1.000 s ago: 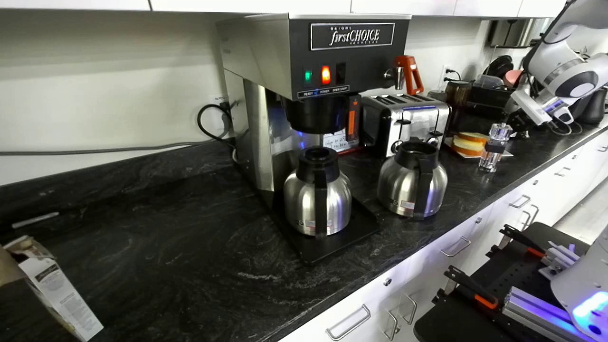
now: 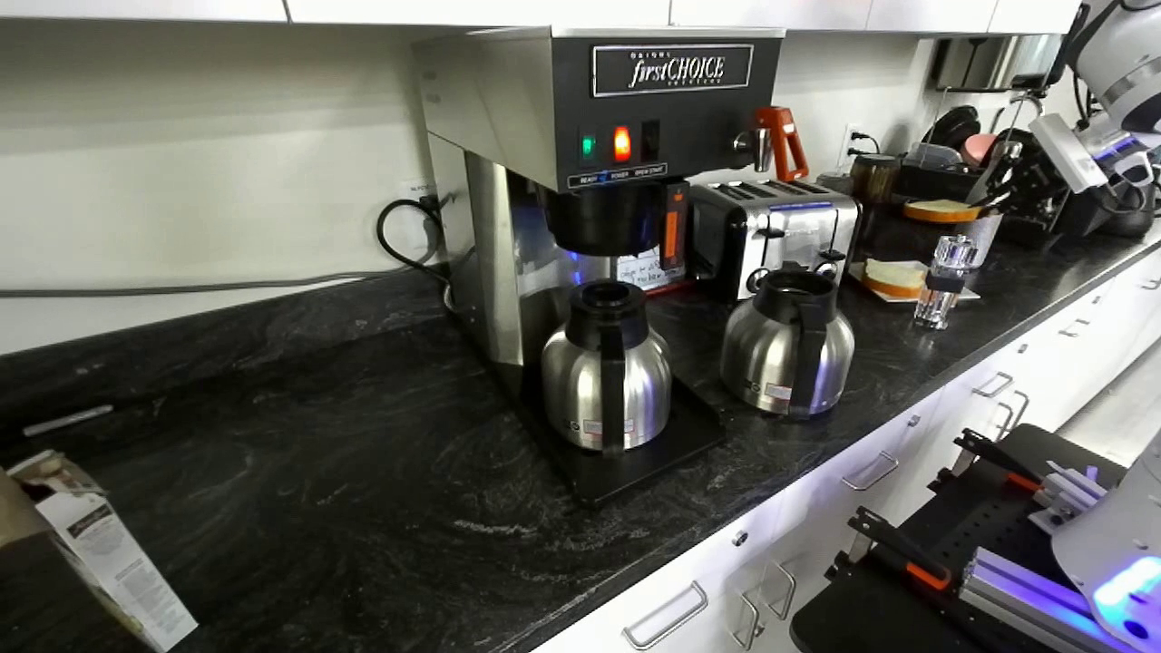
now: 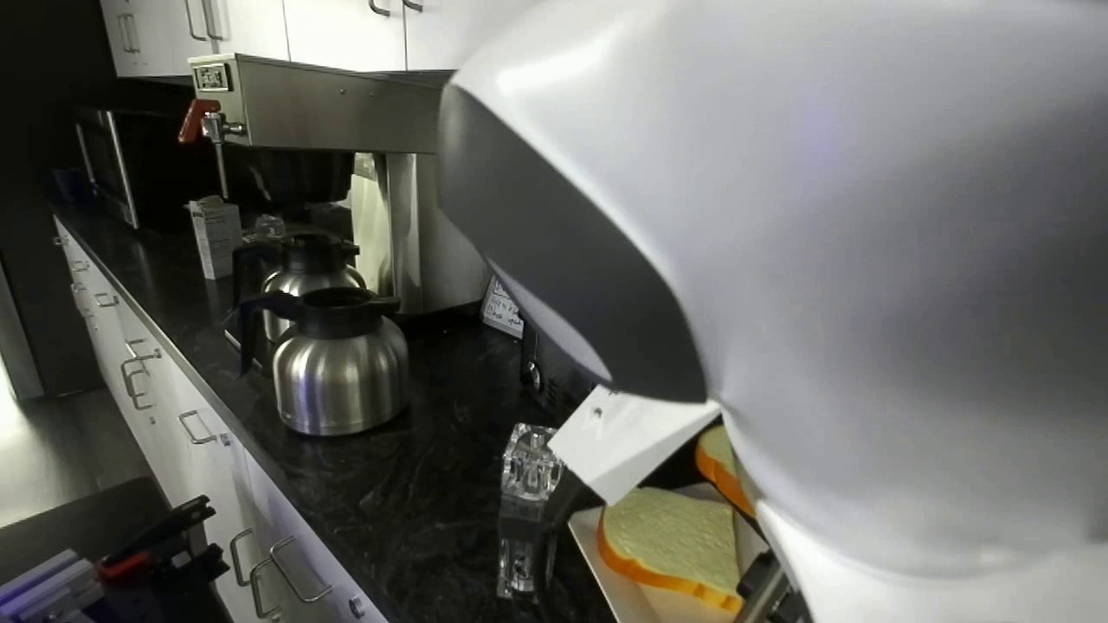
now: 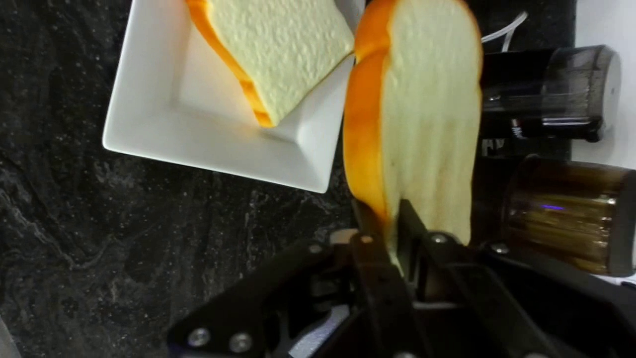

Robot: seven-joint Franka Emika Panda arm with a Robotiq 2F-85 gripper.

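Observation:
A slice of bread with an orange crust (image 4: 430, 113) is pinched by its near end in my gripper, which is shut on it. In exterior view 1 this held bread (image 2: 941, 211) hangs above the counter, clear of the plate. Beneath it a second bread slice (image 4: 280, 47) lies in a white square plate (image 4: 220, 152). Exterior view 2 shows that lower slice (image 3: 670, 540) too, while the arm's large white link hides most of the gripper there.
A silver toaster (image 2: 800, 234) stands left of the plate, and a clear grinder (image 2: 945, 283) stands close in front. Two steel carafes (image 2: 789, 348) and a coffee maker (image 2: 653, 109) are farther left. Dark jars (image 4: 566, 215) line the wall. The left counter is mostly bare.
My arm has risen, and one bread slice has come up off the other with the gripper. The lower slice stays on the plate.

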